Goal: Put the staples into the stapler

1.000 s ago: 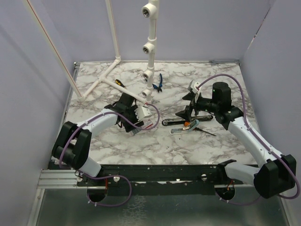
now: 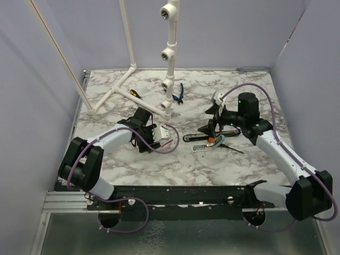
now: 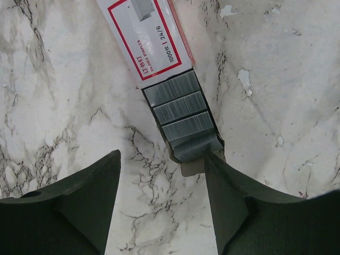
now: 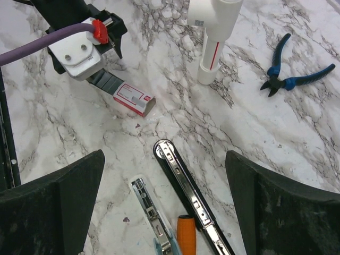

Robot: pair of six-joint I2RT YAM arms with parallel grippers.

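Observation:
A white, red-edged staple box (image 3: 154, 45) lies on the marble table, with strips of grey staples (image 3: 186, 114) reaching out of its open end. My left gripper is part open over that end. One finger (image 3: 215, 178) is close beside the last strip; the other stands off to the left, with a gap. Contact cannot be told. A light-blue and white stapler part (image 4: 154, 215) lies near a long black piece with a metal rail (image 4: 191, 196). Above them my right gripper stands open and empty.
An orange-handled tool (image 4: 186, 234) lies between the stapler pieces. Blue pliers (image 2: 179, 94) and a white pipe stand (image 2: 141, 102) are further back. The front middle of the table is clear.
My left gripper has shifted slightly toward the front of the table and now covers more of the staples in the top view. The right arm has barely moved.

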